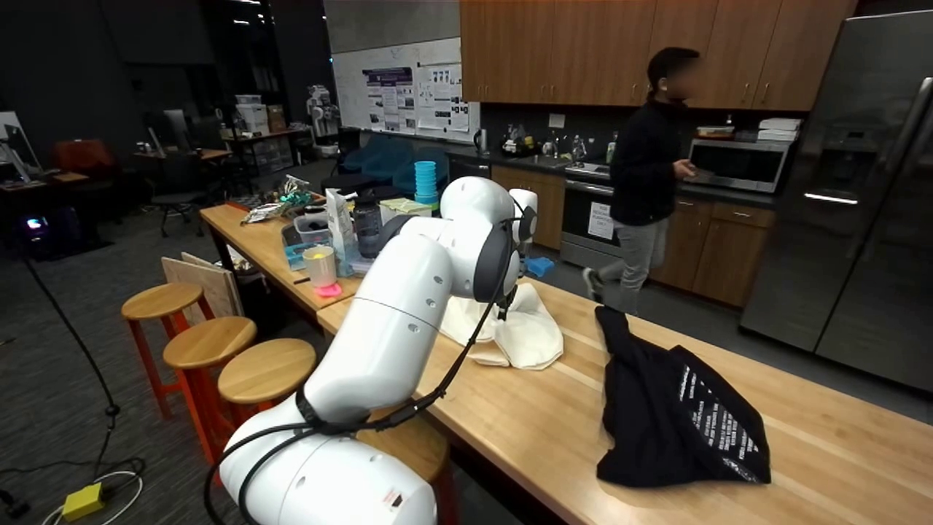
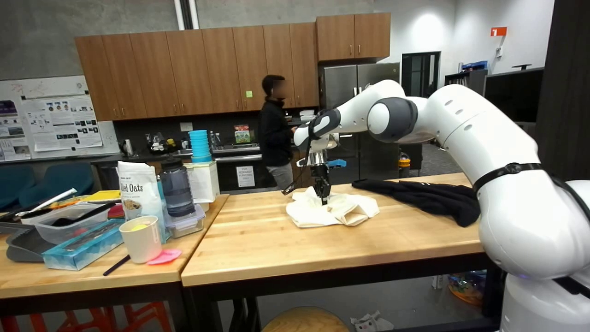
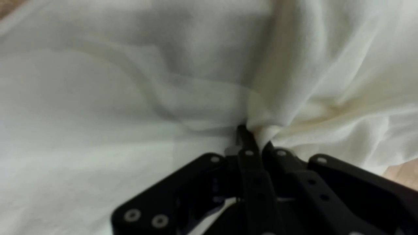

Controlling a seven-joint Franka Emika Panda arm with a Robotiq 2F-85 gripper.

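A crumpled cream-white cloth lies on the wooden table; in the first exterior view the cloth is partly behind my arm. My gripper points down into its middle. Seen from the wrist, the gripper is shut on a pinched fold of the cloth, which bunches up between the dark fingertips. Most of the cloth still rests on the tabletop. A black garment with white print lies apart from it, towards the near right in the first exterior view.
The wooden table is bare between the cloth and the adjoining table. On the adjoining table stand a white mug, an oats bag, a dark bottle and stacked blue cups. A person is behind the table, near the stove.
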